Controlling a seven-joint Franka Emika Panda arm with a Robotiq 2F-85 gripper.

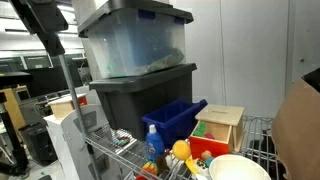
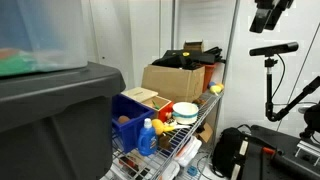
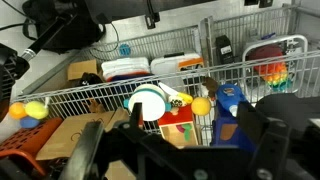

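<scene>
From above, my gripper looks down on the wire shelf, its dark fingers apart at the lower part of the wrist view. Nothing shows held between them. Below it are a white bowl, an orange ball and a blue bottle. Exterior view 1 has the bottle upright in front of a blue bin. A small wooden box with a red part stands to the bin's right. The bowl is nearer the camera. In both exterior views the arm is cut off by the frame's edge.
Stacked storage boxes, a clear one over a black one, rise at the shelf's back left. A cardboard box stands at the far end in exterior view 2. Open air separates the arm from the shelf items.
</scene>
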